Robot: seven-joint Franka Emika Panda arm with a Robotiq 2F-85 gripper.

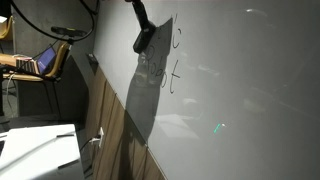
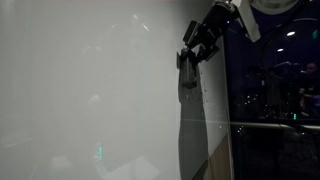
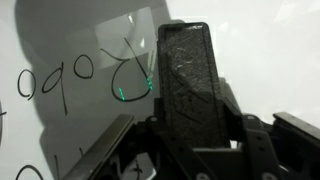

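Note:
A black block-shaped eraser (image 3: 190, 78) is clamped in my gripper, which is shut on it and holds it in front of the whiteboard (image 3: 285, 60). Black handwriting (image 3: 122, 82) shows left of the eraser in the wrist view, with more letters along the lower left edge. From exterior view 1, the eraser (image 1: 145, 38) is near the top, just left of the writing (image 1: 172, 72). Exterior view 2 has the gripper (image 2: 195, 52) at the board's right side. Whether the eraser touches the board, I cannot tell.
Wooden panelling (image 1: 118, 125) borders the board. A white surface (image 1: 40, 152) and a chair with a laptop (image 1: 42, 64) are off to one side. The arm casts a dark shadow over the writing. Most of the board is bare.

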